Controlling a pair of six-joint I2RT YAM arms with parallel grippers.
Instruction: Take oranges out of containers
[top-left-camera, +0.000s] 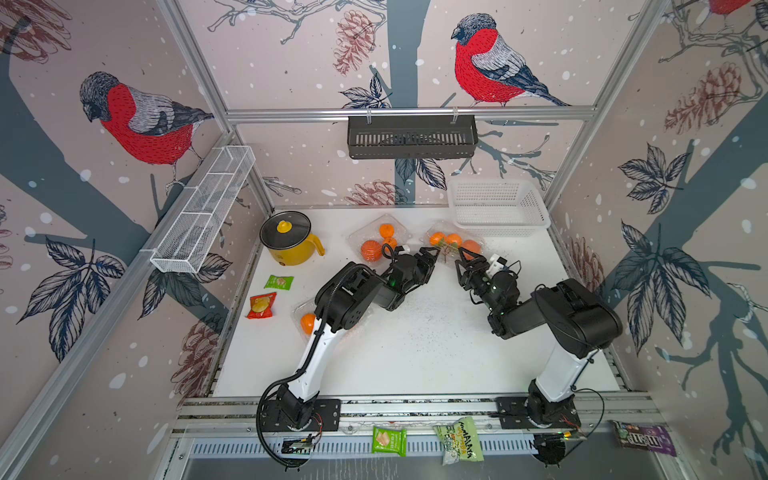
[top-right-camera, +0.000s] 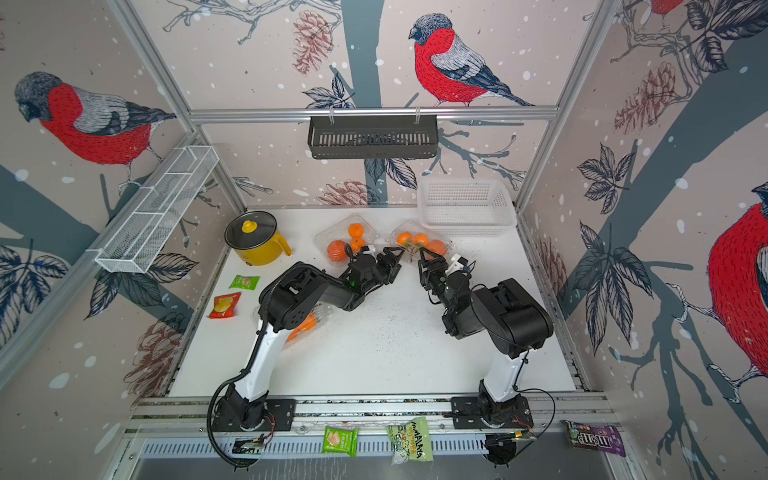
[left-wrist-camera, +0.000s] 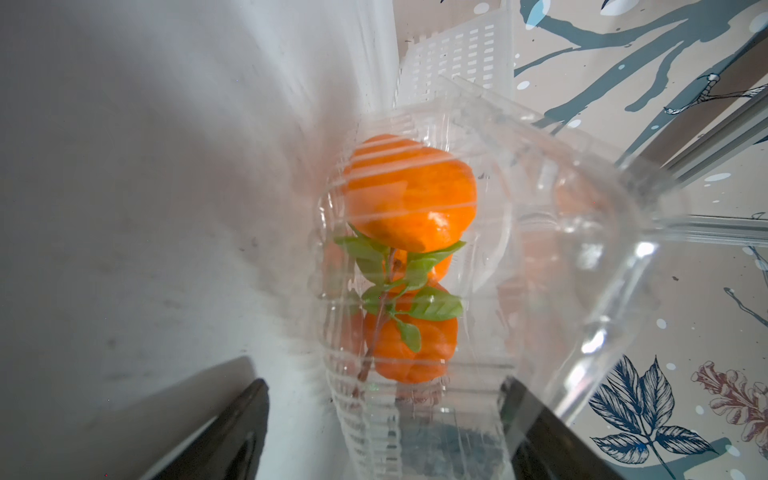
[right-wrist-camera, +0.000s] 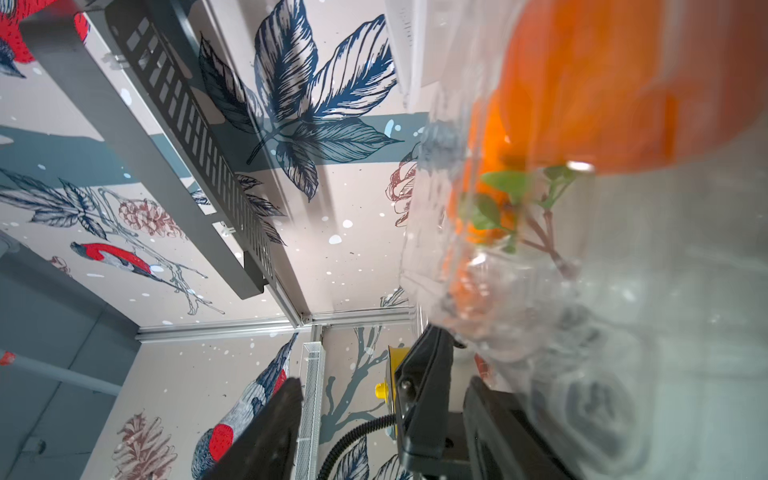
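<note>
A clear plastic container (left-wrist-camera: 608, 336) with oranges (left-wrist-camera: 408, 192) and a leafy sprig (left-wrist-camera: 424, 304) lies at the back centre-right. My left gripper (top-left-camera: 432, 260) is at its near left; in the left wrist view the fingers stand apart by the plastic, no orange between them. My right gripper (top-left-camera: 464, 268) is at its near right, fingers apart beside the plastic wall. Whether either touches it, I cannot tell. A second container (top-left-camera: 358, 230) with oranges sits to the left; another, holding orange items (top-left-camera: 307, 324), is partly hidden under the left arm.
A white basket (top-left-camera: 496, 224) stands back right, a yellow pot (top-left-camera: 288, 248) with lid at back left. Two small packets (top-left-camera: 262, 304) lie on the left. The front middle and right of the table (top-left-camera: 432, 360) are mostly clear.
</note>
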